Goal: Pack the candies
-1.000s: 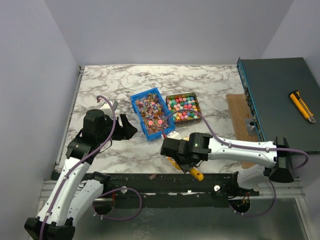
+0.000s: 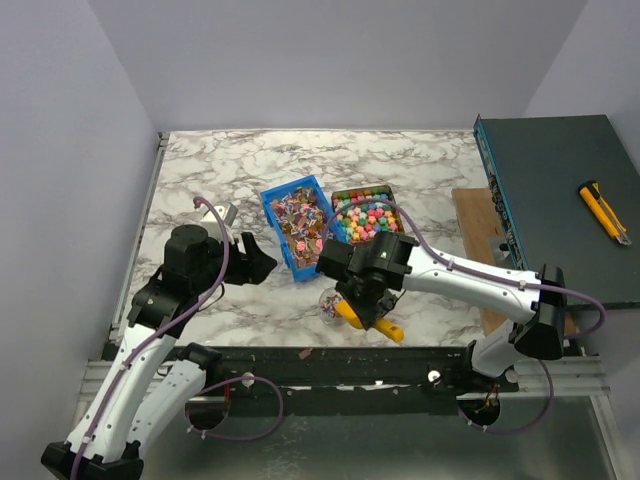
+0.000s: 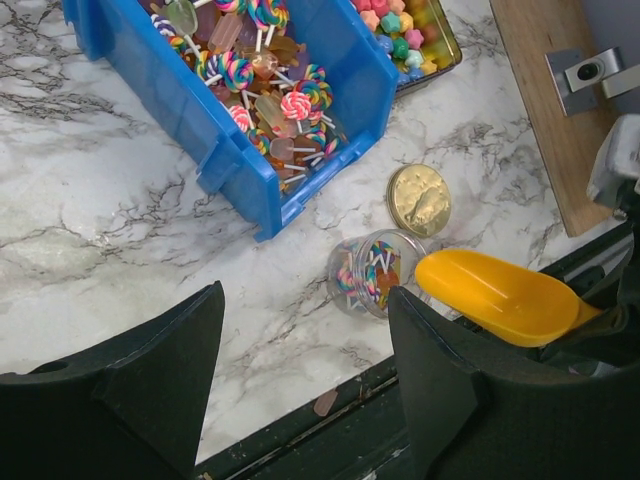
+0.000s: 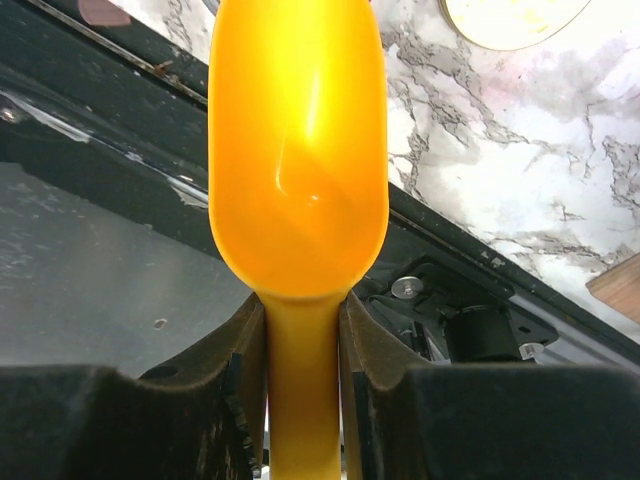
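A glass jar (image 3: 350,275) holding lollipops and candy lies near the table's front edge, a gold lid (image 3: 419,200) beside it. My right gripper is shut on the handle of a yellow scoop (image 4: 297,160), held just right of the jar; the scoop's bowl looks empty. My left gripper (image 2: 255,260) hangs open with nothing between its fingers, left of the jar. Behind the jar sits a blue bin (image 2: 273,219) of lollipops and jelly candies, with a tin (image 2: 352,193) of colourful star candies to its right.
A wooden board (image 2: 470,220) with a metal fitting runs along the right side. A dark raised panel (image 2: 550,200) at the right carries a yellow box cutter (image 2: 602,211). The marble table (image 2: 220,160) is clear at the back and left.
The right arm has shifted slightly back, away from the front edge, with the scoop in its gripper, uncovering more of the jar in the top view. The left arm moved very slightly.
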